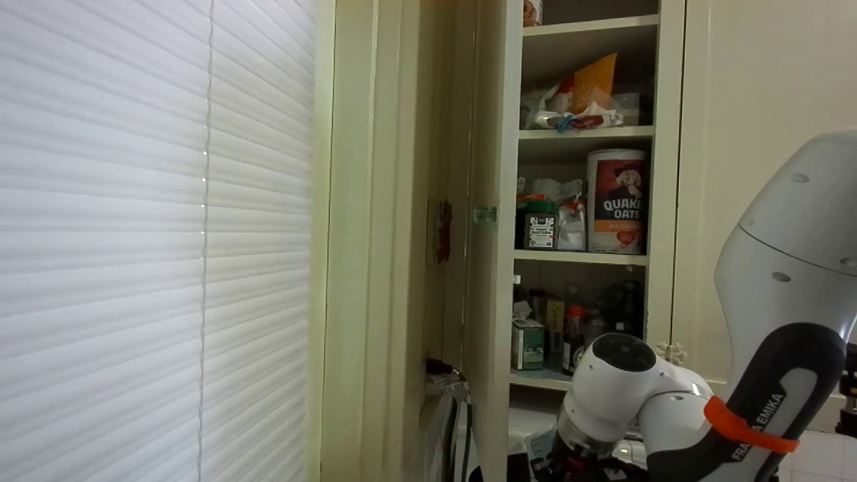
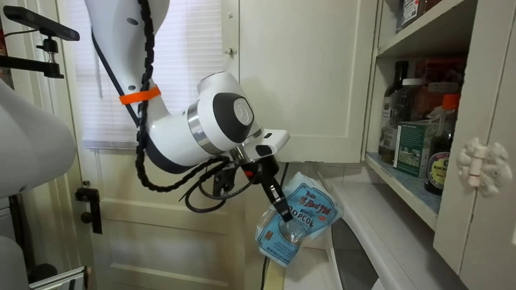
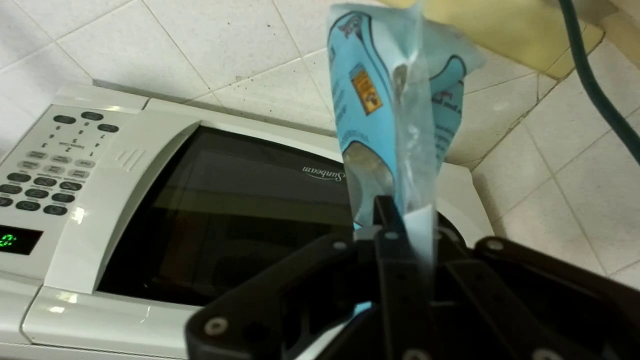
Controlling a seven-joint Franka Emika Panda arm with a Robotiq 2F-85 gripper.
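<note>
A blue popcorn bag (image 2: 313,208) hangs from my gripper (image 2: 286,215), its printed front facing the camera in exterior view 2. The fingers are shut on the bag's thin plastic, so little shows between them. In the wrist view the bag (image 3: 363,102) stands out beyond the fingers, seen nearly edge-on, with a clear plastic fold along its near side. A white microwave (image 3: 162,114) with a dark door lies below and behind the bag. In exterior view 1 the gripper is largely cut off at the bottom edge.
An open cupboard (image 1: 584,260) holds an oats canister (image 1: 616,201), bottles and boxes; its door (image 2: 300,77) stands open behind the arm. A green cord (image 3: 600,102) runs down the tiled corner. A sauce bottle (image 2: 441,145) stands near the shelf edge.
</note>
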